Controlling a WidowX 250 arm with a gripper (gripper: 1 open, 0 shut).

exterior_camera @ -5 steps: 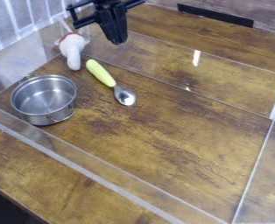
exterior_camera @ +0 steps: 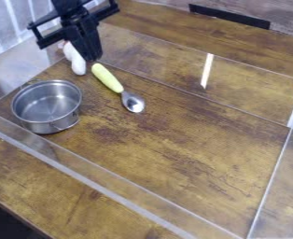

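My black gripper (exterior_camera: 87, 49) hangs in the upper left, above a white object (exterior_camera: 75, 63) that it partly covers; whether its fingers are open or shut is hard to make out. Just below and right lies a spoon with a yellow handle (exterior_camera: 105, 77) and a metal head (exterior_camera: 132, 102). A steel bowl (exterior_camera: 47, 106) stands at the left.
The wooden table (exterior_camera: 199, 159) is clear across the middle, right and front. Clear transparent panels run along its edges, and a dark strip (exterior_camera: 230, 16) sits at the back right.
My gripper has moved left and down from the upper middle to over the white object. The spoon and bowl have not moved.
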